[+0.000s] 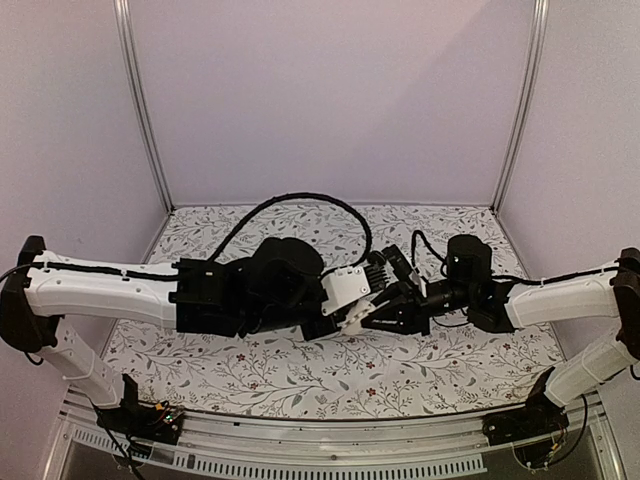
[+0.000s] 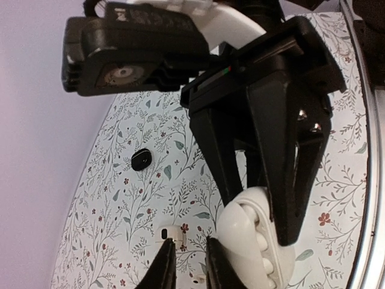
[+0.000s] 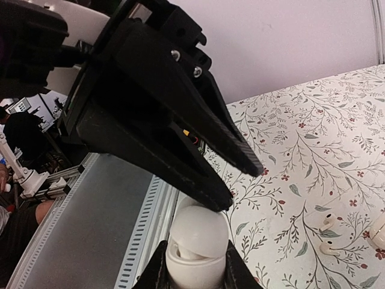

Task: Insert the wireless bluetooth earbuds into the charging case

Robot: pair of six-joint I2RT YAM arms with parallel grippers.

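Note:
The white charging case [image 2: 240, 241] is held in the air by my right gripper, which is shut on it; in the left wrist view its inner compartments [image 2: 261, 241] face the camera. My left gripper is part open at the case's side, its fingertips at the bottom of that view. In the right wrist view the left gripper's black fingers [image 3: 180, 168] reach over the case's white top. Two small white earbuds [image 3: 328, 223] lie on the mat at the right of that view. Whether the left fingertips touch the case, I cannot tell.
A small black box [image 2: 141, 159] lies on the flowered mat [image 2: 120, 223], with a white object [image 2: 170, 233] nearer. In the right wrist view another white object [image 3: 378, 232] is at the right edge. The table's metal edge [image 3: 144, 229] runs along the left.

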